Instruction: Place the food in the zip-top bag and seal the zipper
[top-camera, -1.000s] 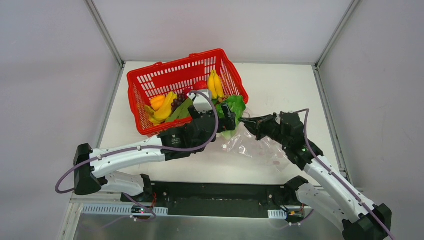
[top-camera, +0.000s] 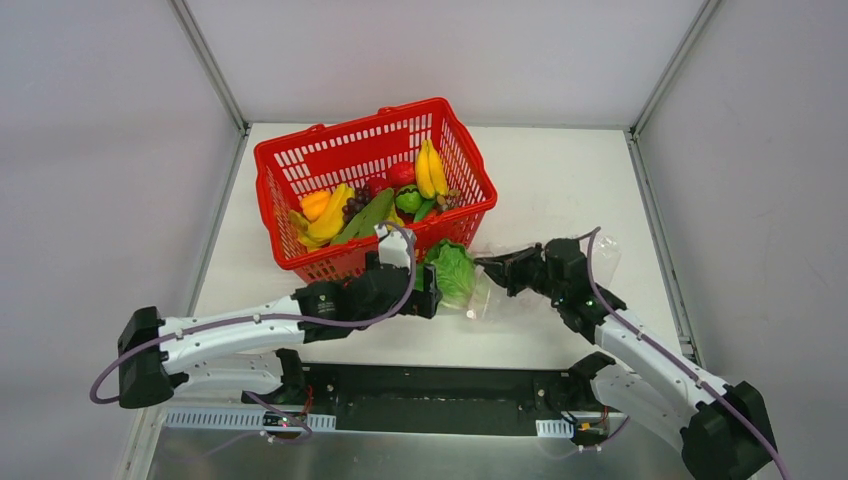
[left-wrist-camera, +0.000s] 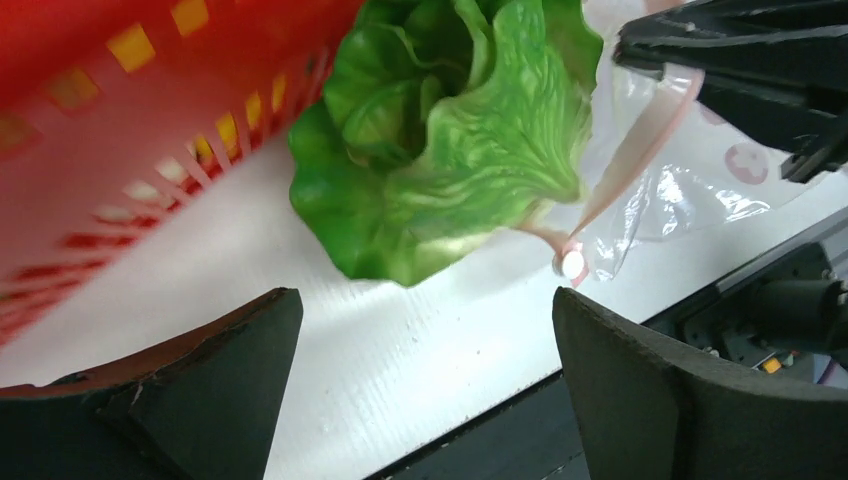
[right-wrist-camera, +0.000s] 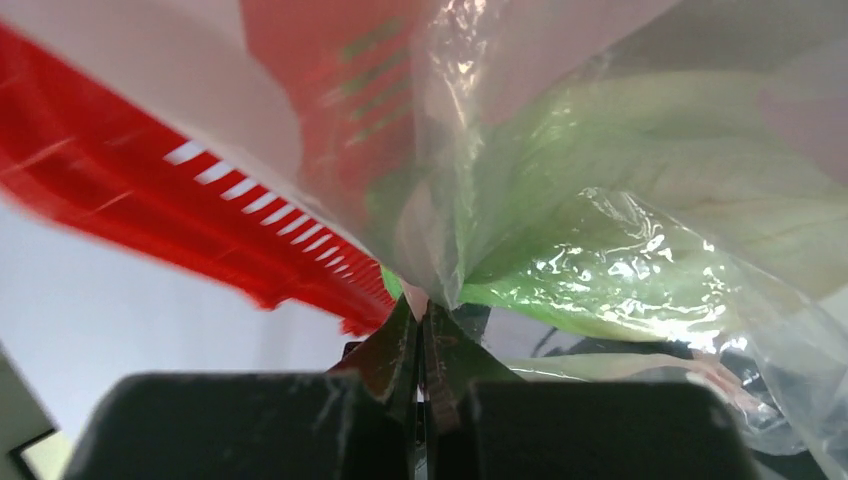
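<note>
A leafy green lettuce (left-wrist-camera: 450, 150) sits at the bag's mouth, beside the basket. The clear zip top bag (right-wrist-camera: 640, 270) has a pink zipper strip, and the lettuce shows green through its plastic in the right wrist view. How much of the lettuce is inside, I cannot tell. My left gripper is wide open, with the lettuce beyond its fingertips and only bare table visible between them. My right gripper is shut on the bag's rim, on the lettuce's right side in the top view (top-camera: 450, 270).
The red basket (top-camera: 345, 150) stands behind, close to both arms. It holds bananas (top-camera: 430, 168), a long green vegetable (top-camera: 370, 213) and several other foods. White table (top-camera: 560, 180) is free at the back right and along the front.
My left fingers have parted from the lettuce and swung toward the front. The lettuce has come down from beside the basket rim, nearer the front. My right gripper has shifted slightly, still holding the bag.
</note>
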